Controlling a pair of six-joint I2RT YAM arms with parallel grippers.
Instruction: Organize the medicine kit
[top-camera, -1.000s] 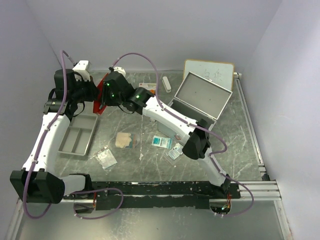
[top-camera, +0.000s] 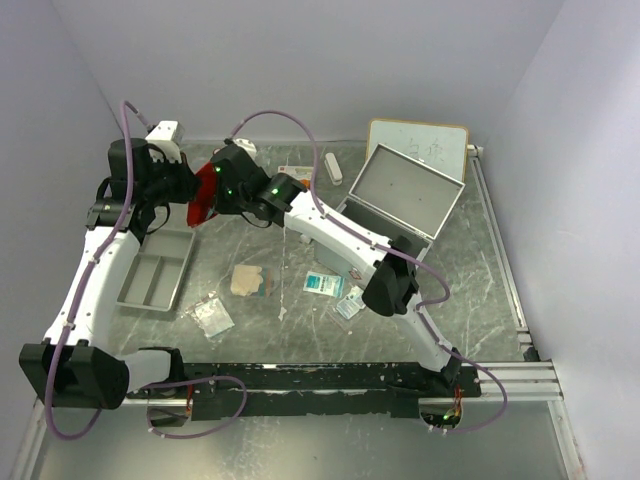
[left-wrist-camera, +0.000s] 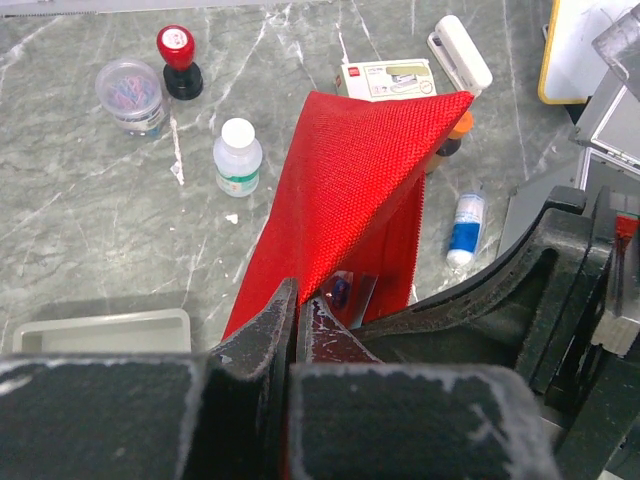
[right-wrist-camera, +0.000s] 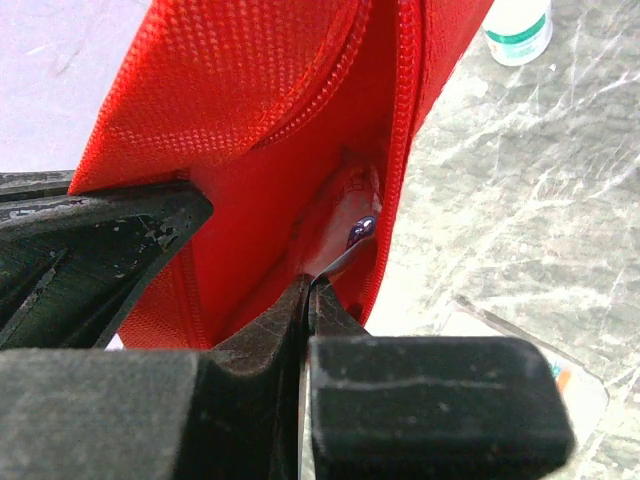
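Note:
A red fabric pouch (top-camera: 203, 197) hangs mouth open between the two arms, above the left side of the table. In the left wrist view, my left gripper is shut on the edge of the pouch (left-wrist-camera: 350, 190). Just opposite, at the pouch's mouth, my right gripper is shut, with the edge of a clear plastic packet (right-wrist-camera: 345, 258) seemingly pinched at its tips. The packet reaches back into the pouch, where the rest is hidden. The medicine box (top-camera: 410, 192) stands lid up at the right, its inside partly behind the right arm.
An empty divided tray (top-camera: 150, 284) lies at the left. Flat packets (top-camera: 212, 315) are spread along the front. A white bottle (left-wrist-camera: 238, 158), red stamp (left-wrist-camera: 180, 62), jar (left-wrist-camera: 130, 97), carton (left-wrist-camera: 390, 78) and tube (left-wrist-camera: 467, 230) stand or lie behind.
My right gripper has shifted slightly right, away from the left one. The pouch shows a little wider and lower between them. The left arm and table items look the same.

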